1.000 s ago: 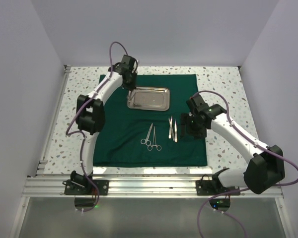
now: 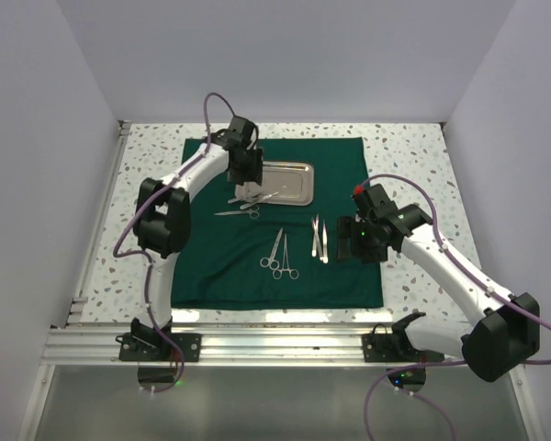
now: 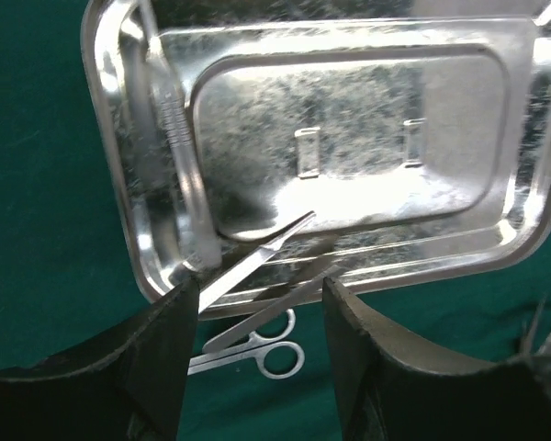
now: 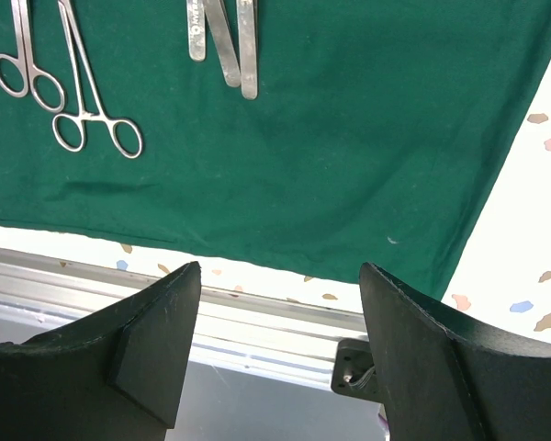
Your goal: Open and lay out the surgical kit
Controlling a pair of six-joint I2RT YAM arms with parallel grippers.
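Observation:
The steel tray [image 2: 294, 188] lies on the green cloth [image 2: 220, 266] at the back. My left gripper [image 2: 250, 175] is open over its left side; beneath it a scalpel handle [image 3: 239, 271] and a slim instrument [image 3: 266, 317] lie aslant at the tray's near rim, beside scissors [image 3: 230, 358]. Another long instrument [image 3: 179, 138] lies inside the tray's side. At centre front are scissors [image 4: 23, 73] and a hemostat [image 4: 87, 118]; right of them lie several straight instruments [image 4: 246, 55]. My right gripper [image 2: 363, 239] hangs over the cloth's right part, fingers apart and empty.
The speckled table top [image 2: 422, 156] borders the cloth on both sides, with metal rails [image 2: 257, 340] along the front. The cloth's lower left and lower right areas are bare.
My left gripper has moved down toward the viewer over the tray's left side, and instruments now show at the tray's near-left edge. The right arm has shifted slightly toward the front right.

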